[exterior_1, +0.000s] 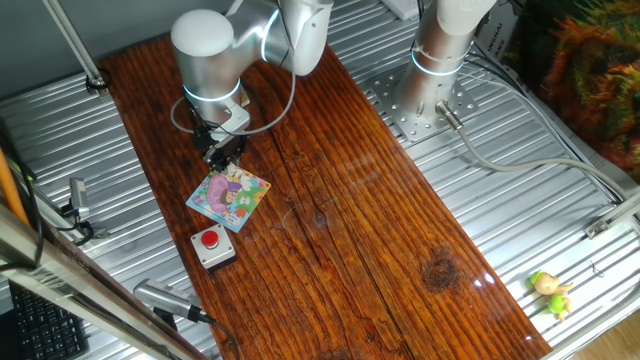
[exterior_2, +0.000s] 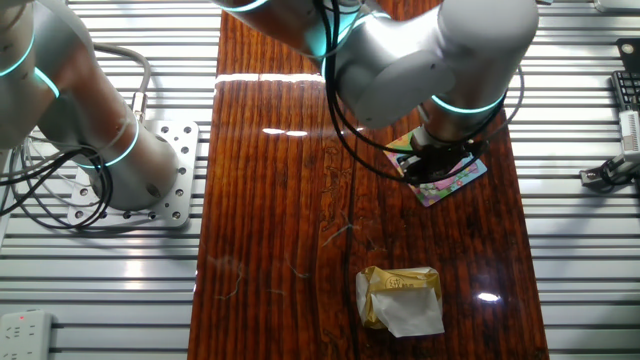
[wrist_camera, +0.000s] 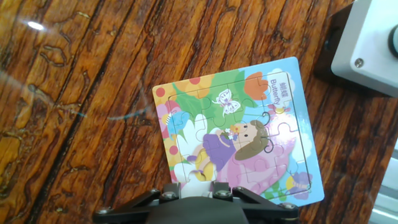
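A square butterfly puzzle (wrist_camera: 233, 140) lies flat on the brown wooden table, picturing a girl and a white butterfly. On its right side is a white, piece-shaped patch that looks like an empty slot. My gripper reaches over the puzzle's near edge in the wrist view. Between its dark fingers shows something whitish; whether this is a held piece or part of the fingertips is unclear. From exterior view 1, the gripper (exterior_1: 228, 164) points down at the puzzle's upper edge (exterior_1: 245, 180). The arm covers part of the puzzle (exterior_2: 430, 192) in exterior view 2.
A grey box with a red button (exterior_1: 211, 241) sits close to the puzzle by the table's edge. A gold-and-white packet (exterior_2: 400, 302) lies on the table beyond the arm. Much of the wooden table (exterior_1: 350, 240) is clear.
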